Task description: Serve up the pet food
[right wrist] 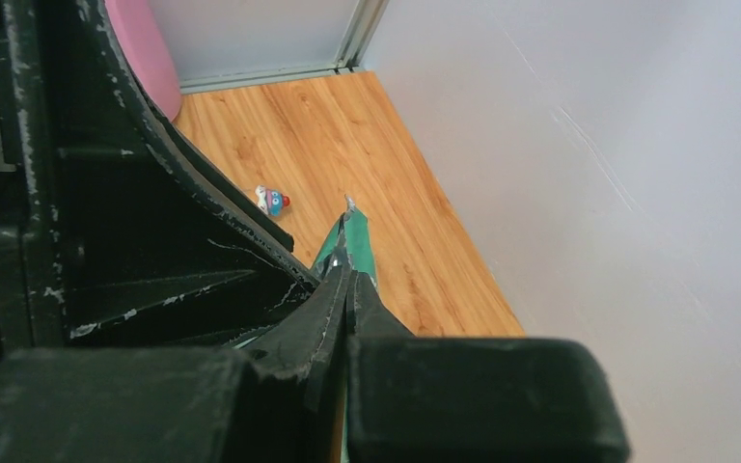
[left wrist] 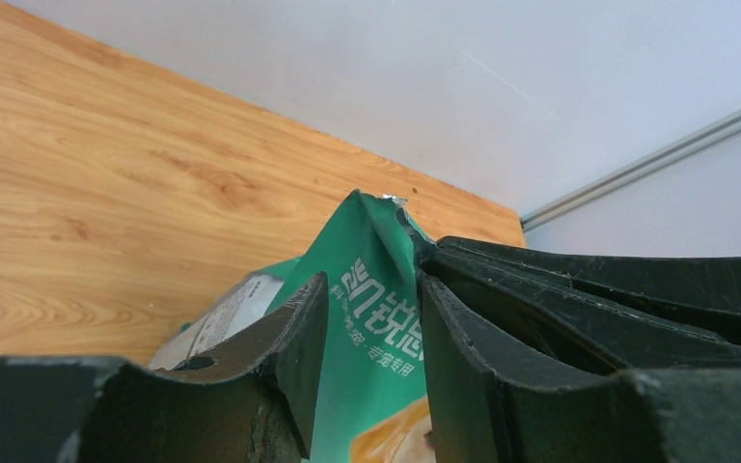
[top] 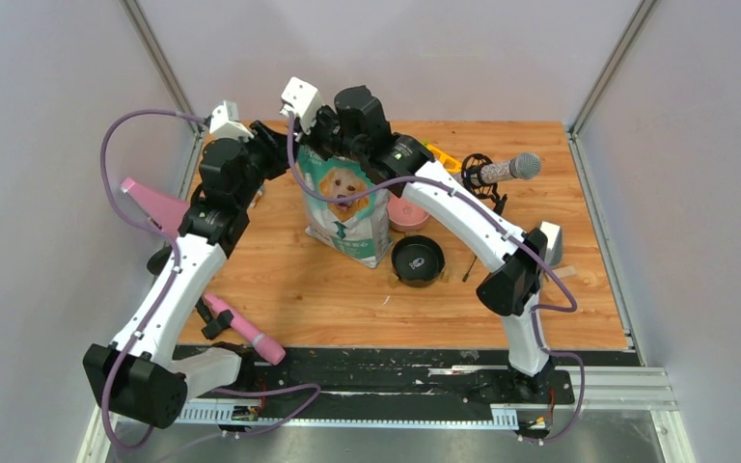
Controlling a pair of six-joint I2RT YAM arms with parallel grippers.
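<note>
A pet food bag [top: 345,214] with a dog picture stands upright at the table's middle back; both grippers meet at its top. In the left wrist view my left gripper stands part open, its fingers on either side of the bag's green top [left wrist: 367,357]. My right gripper is shut, close by the green top edge in the right wrist view; whether the bag's edge is between its tips is hard to tell. A black bowl [top: 418,258] and a pink bowl [top: 407,214] sit right of the bag.
A microphone [top: 513,166] and a yellow item [top: 444,154] lie at the back right. Pink objects [top: 251,333] lie at the left. The front middle of the table is clear.
</note>
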